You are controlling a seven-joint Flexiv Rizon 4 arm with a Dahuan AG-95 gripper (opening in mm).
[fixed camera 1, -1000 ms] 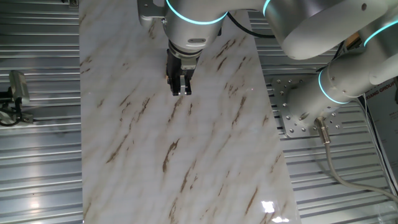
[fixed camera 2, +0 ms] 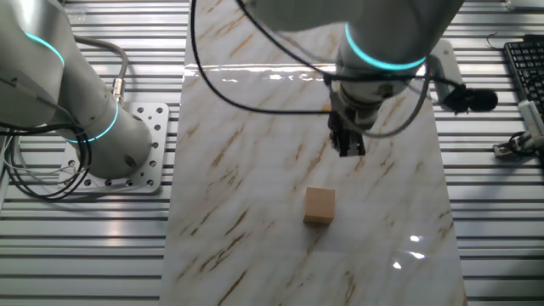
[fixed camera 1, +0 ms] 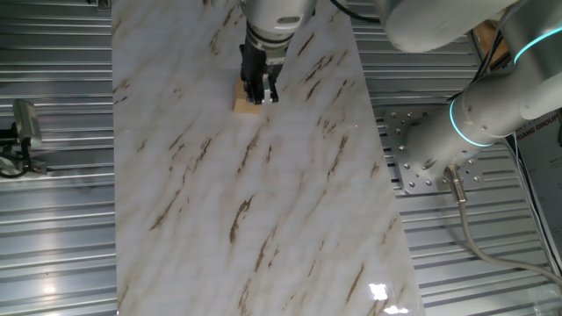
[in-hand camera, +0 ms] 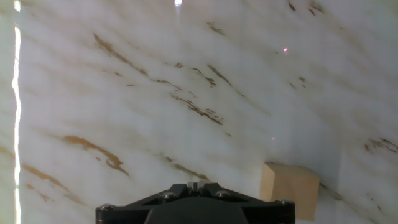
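A small tan wooden block (fixed camera 2: 320, 205) rests on the white marble-patterned board, fully visible in exterior view 2. In exterior view 1 my gripper partly covers the block (fixed camera 1: 245, 107). The wrist view has the block (in-hand camera: 292, 186) at lower right, beside the gripper and cut by nothing but the gripper's dark edge. My gripper looks shut, its fingertips together and nothing seen between them. In exterior view 2 the gripper (fixed camera 2: 352, 151) hangs above the board, apart from the block.
The marble board (fixed camera 1: 184, 237) is otherwise bare. Slatted metal flooring (fixed camera 1: 57, 237) lies on both sides. The arm's base plate (fixed camera 2: 153, 127) stands beside the board, and a black cable (fixed camera 2: 246, 106) loops from the arm. A keyboard (fixed camera 2: 524, 68) sits at the far edge.
In exterior view 1 the gripper has moved up the image, away from the board's middle. More of the block now shows below it.
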